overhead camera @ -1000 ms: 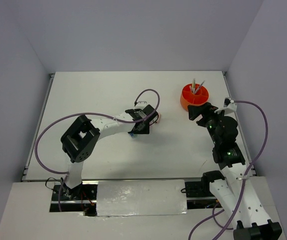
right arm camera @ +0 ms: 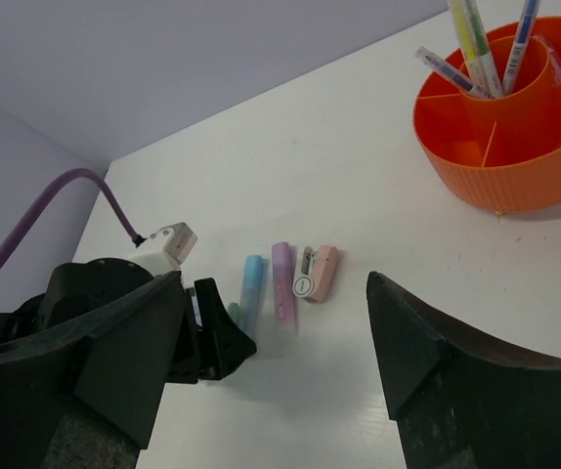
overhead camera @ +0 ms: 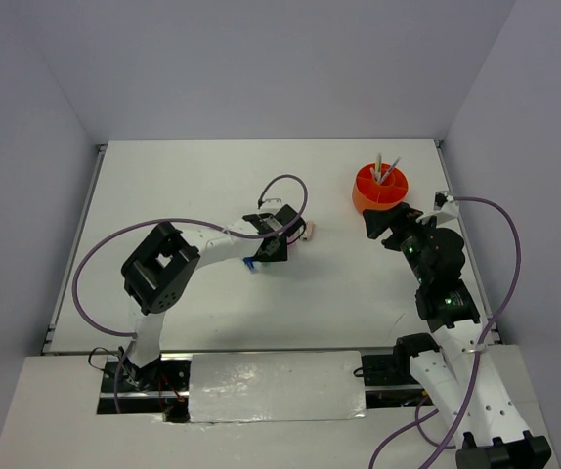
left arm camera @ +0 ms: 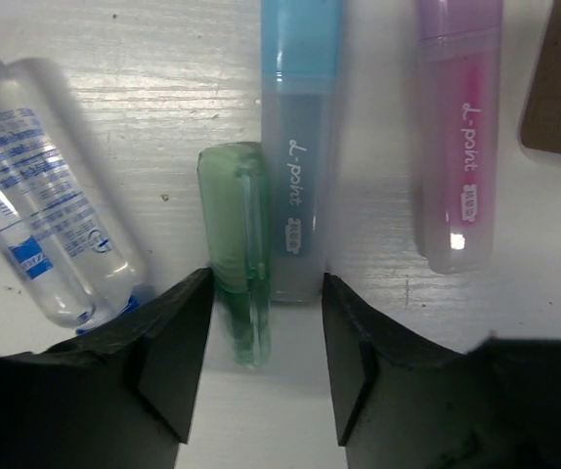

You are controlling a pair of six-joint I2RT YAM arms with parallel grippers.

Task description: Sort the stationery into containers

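My left gripper is part open over a green marker and a blue highlighter, its fingertips beside their lower ends. A pink highlighter lies to their right, a transparent bottle-like item to their left; a brown-and-white item is cut off top right. The right wrist view shows the latter as a partly pinkish item. The orange organizer at the back right holds several pens. My right gripper stands open in front of it, empty.
The white table is clear at the left, back and front. Grey walls border it at the sides and back. Purple cables arch over both arms.
The left arm has shifted very slightly, a little leftward, in the top view. The right arm has barely moved.
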